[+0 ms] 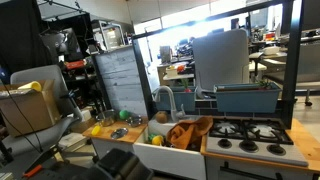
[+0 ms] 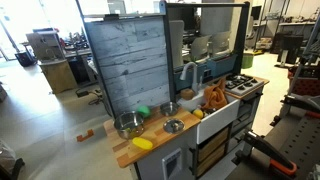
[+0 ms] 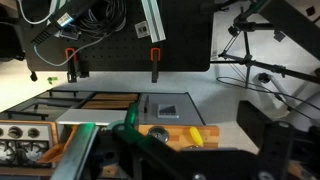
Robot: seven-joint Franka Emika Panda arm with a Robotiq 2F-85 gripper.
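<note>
My gripper shows as large dark shapes along the bottom of the wrist view, its fingers spread wide with nothing held between them. A yellow object [image 3: 196,136] appears well below, in the gap. The same yellow piece [image 2: 143,142] lies at the front edge of the wooden counter [image 2: 127,155] in exterior view 2. Around it are a large metal pot [image 2: 129,124], a shallow metal bowl [image 2: 173,126], a smaller pot [image 2: 169,106] and a green object [image 2: 143,111]. An orange-brown cloth [image 1: 187,135] lies at the sink [image 1: 172,157].
A gas stove [image 1: 255,137] is set into the counter right of the sink. The faucet [image 1: 172,101] rises behind the basin. Grey panels [image 2: 140,72] wall the counter's back. In the wrist view, a black table [image 3: 190,55] carries cables and clamps; bare floor lies between it and the counter.
</note>
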